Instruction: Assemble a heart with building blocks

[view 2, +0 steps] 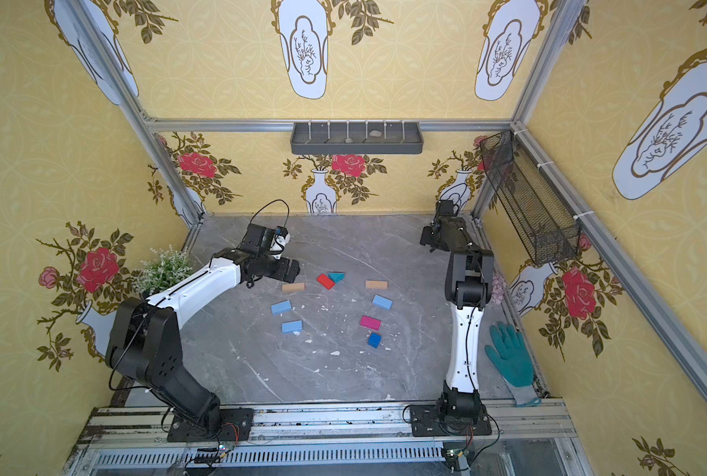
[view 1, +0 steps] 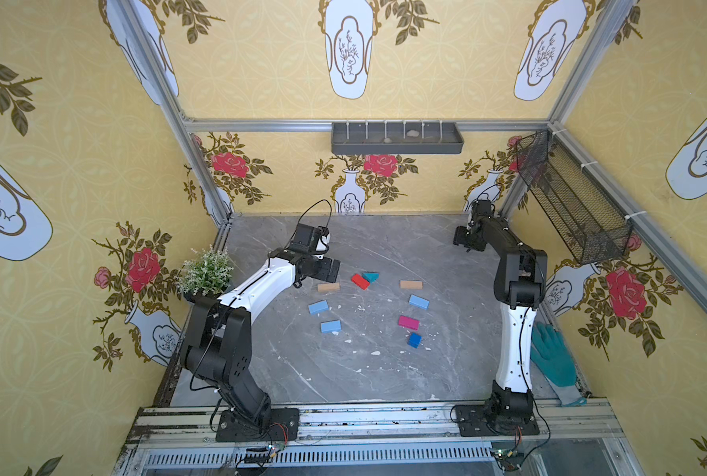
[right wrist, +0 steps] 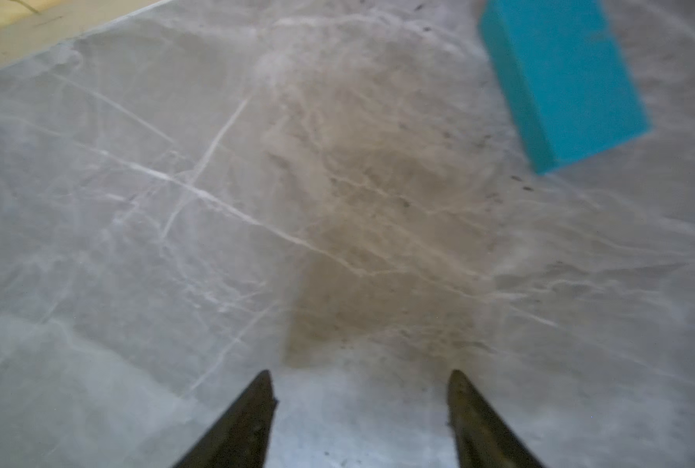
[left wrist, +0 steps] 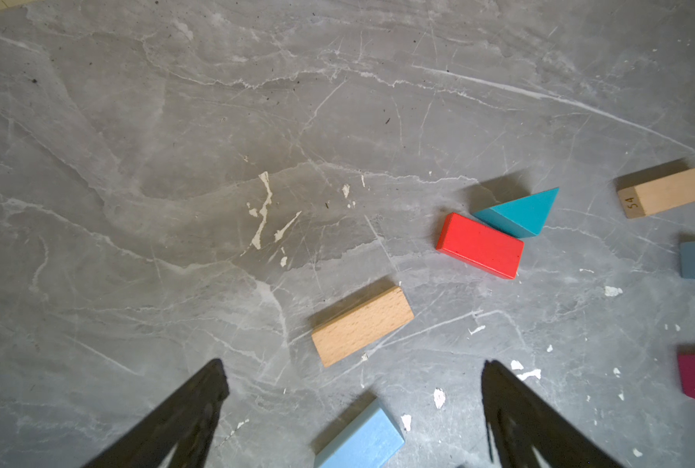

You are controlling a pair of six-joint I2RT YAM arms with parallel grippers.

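Note:
In the left wrist view, a red block point(left wrist: 481, 245) touches or nearly touches a teal triangle point(left wrist: 522, 212). Below them lies a wooden block point(left wrist: 363, 324). Another wooden block point(view 1: 411, 284), a light blue block point(view 1: 418, 301), a magenta block point(view 1: 408, 322) and a dark blue block point(view 1: 414, 339) run down the right. Two light blue blocks point(view 1: 318, 307) lie to the left. My left gripper hovers open and empty above the upper left blocks. At the back right, my right gripper has parted, empty fingers; a teal block point(right wrist: 569, 82) lies ahead and right of them.
A potted plant point(view 1: 205, 272) stands at the left edge. On the right are a teal glove point(view 1: 554, 354) and a wall-mounted mesh basket point(view 1: 579, 198). A grey shelf point(view 1: 397, 146) hangs on the back wall. The front table area is bare.

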